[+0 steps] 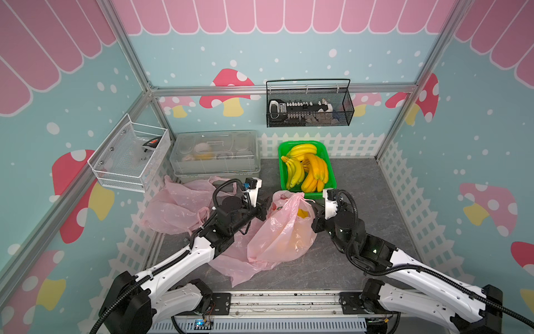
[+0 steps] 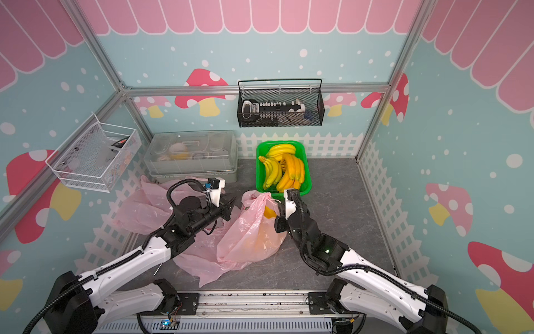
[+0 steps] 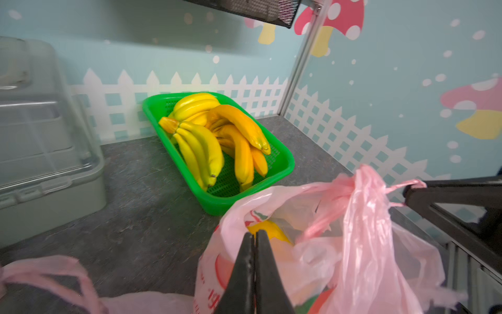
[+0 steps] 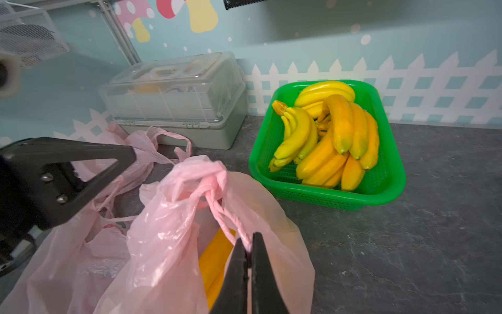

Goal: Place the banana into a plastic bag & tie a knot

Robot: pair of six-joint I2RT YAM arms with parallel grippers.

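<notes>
The pink plastic bag [image 1: 283,236] stands on the table between my arms, with a yellow banana [image 4: 213,264] showing inside it. Its top is bunched into a twisted, looped part [image 4: 211,183], and whether that is tight cannot be told. From there a thin twisted strand runs to my right gripper, which is shut on its end. My left gripper is shut at the bag's left side, apart from the twist, and nothing shows between its fingertips.
A green basket [image 4: 389,183] of bananas stands behind the bag. More pink bags [image 1: 177,206] lie at the left, in front of a clear-lidded box [image 1: 214,161]. The table [image 1: 367,194] is bare at the right.
</notes>
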